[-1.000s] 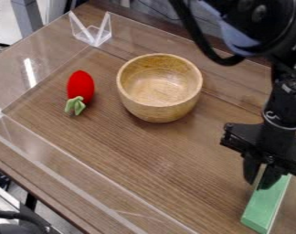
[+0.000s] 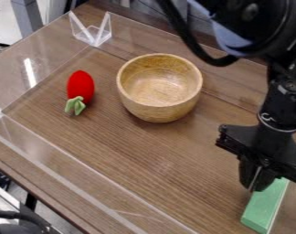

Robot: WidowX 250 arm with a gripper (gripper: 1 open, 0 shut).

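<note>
My black gripper (image 2: 248, 183) hangs low at the right of the camera view, shut, over the upper end of a mint-green flat block (image 2: 261, 212) that lies near the front right corner. Nothing clearly shows between the fingers; the block's top end is partly hidden behind them.
A wooden bowl (image 2: 162, 108) sits at the upper middle of the table (image 2: 114, 164). A red object with a green end (image 2: 79, 89) lies left of it, and a clear holder (image 2: 90, 27) stands at the back left. The middle and front left are clear.
The gripper has shifted slightly left over the last second. The green block, bowl and red object look unmoved.
</note>
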